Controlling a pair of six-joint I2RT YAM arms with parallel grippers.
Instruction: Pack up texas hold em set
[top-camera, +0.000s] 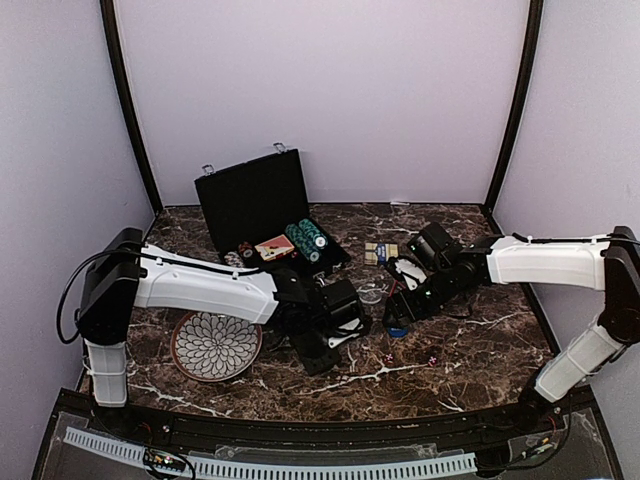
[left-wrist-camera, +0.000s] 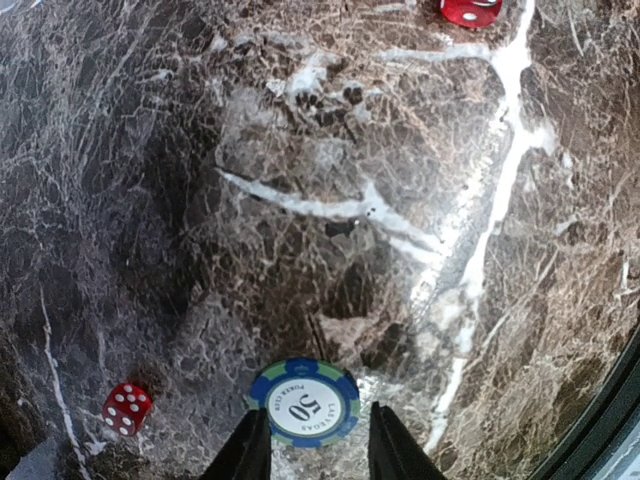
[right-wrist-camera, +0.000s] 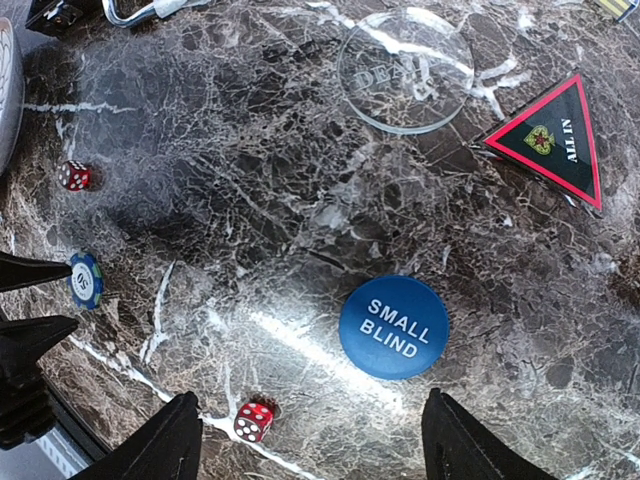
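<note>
The blue 50 poker chip (left-wrist-camera: 305, 402) lies on the marble table in the left wrist view, just past my left fingertips. My left gripper has its fingers a modest gap apart, nothing held between them; the right wrist view shows the chip in front of the tips. Widely spread, my right gripper holds nothing and hangs over the table near a blue SMALL BLIND button (right-wrist-camera: 394, 327). Red dice (left-wrist-camera: 127, 408) (right-wrist-camera: 254, 419) lie around. A clear DEALER disc (right-wrist-camera: 405, 72) and a triangular ALL IN marker (right-wrist-camera: 552, 142) lie farther off.
The black case (top-camera: 253, 195) stands open at the back left, holding several chip stacks (top-camera: 306, 241) and a card deck (top-camera: 273, 247). A patterned plate (top-camera: 216, 347) sits at the left. Another deck (top-camera: 380, 253) lies behind the right arm. The front right table is mostly clear.
</note>
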